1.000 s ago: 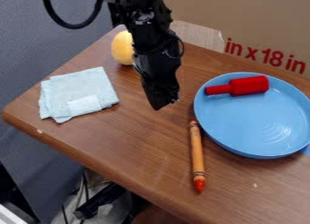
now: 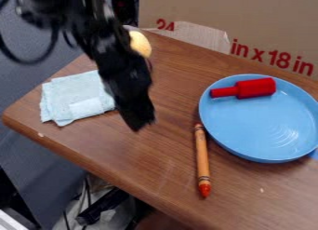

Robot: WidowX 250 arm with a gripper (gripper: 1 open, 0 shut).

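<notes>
My black gripper [image 2: 129, 103], blurred, hangs over the wooden table's left-middle, just right of a folded light-blue cloth [image 2: 74, 100]; whether it is open or shut is unclear. A yellow object [image 2: 139, 43] is partly hidden behind it. An orange crayon [image 2: 203, 169] lies to the right, beside a blue plate [image 2: 258, 129], which holds a red cylindrical object with a handle [image 2: 255, 87].
A cardboard box [image 2: 248, 24] stands at the back. The table [image 2: 125, 159] is bare toward the front left. Its left edge drops to a grey area with cables and dark hardware below.
The gripper and arm have moved left, toward the cloth, covering part of it and uncovering table near the plate. The objects appear unmoved.
</notes>
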